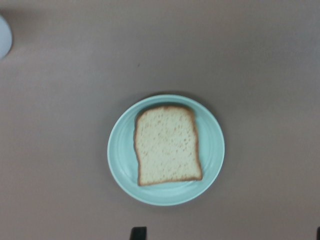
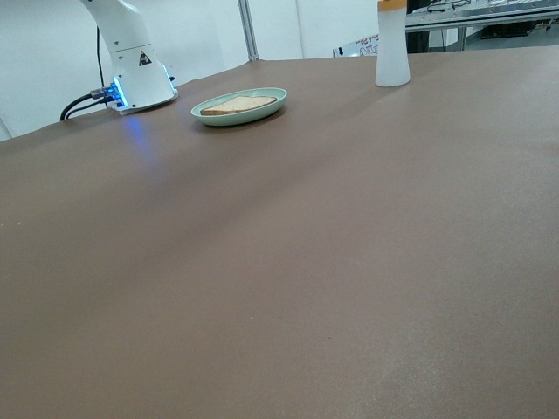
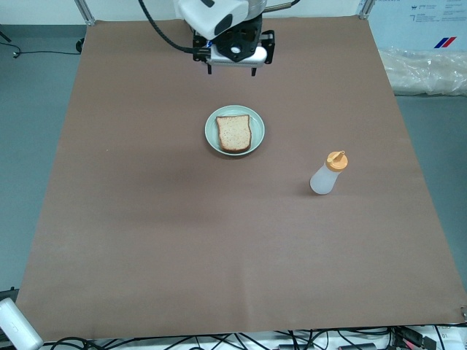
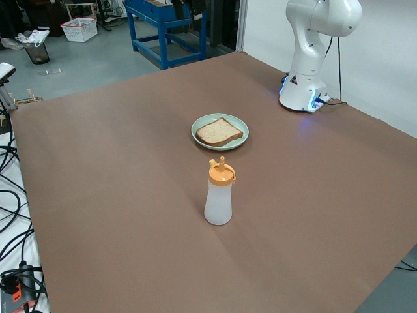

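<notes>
A slice of bread (image 3: pixel 233 133) lies on a pale green plate (image 3: pixel 257 143) in the middle of the table. A white squeeze bottle with an orange spouted cap (image 3: pixel 326 176) stands upright in front and to the right of the plate, seen from the left camera. My gripper (image 3: pixel 230 72) hangs high behind the plate, its two dark fingers wide apart with nothing seen between them. In the wrist view the plate and bread (image 1: pixel 167 145) lie below, between and beyond the finger tips at the bottom edge.
The brown table (image 3: pixel 182 233) is otherwise clear. The white arm base (image 4: pixel 305 91) stands at the back edge with cables. Cables and equipment lie along the table's edge near the left camera.
</notes>
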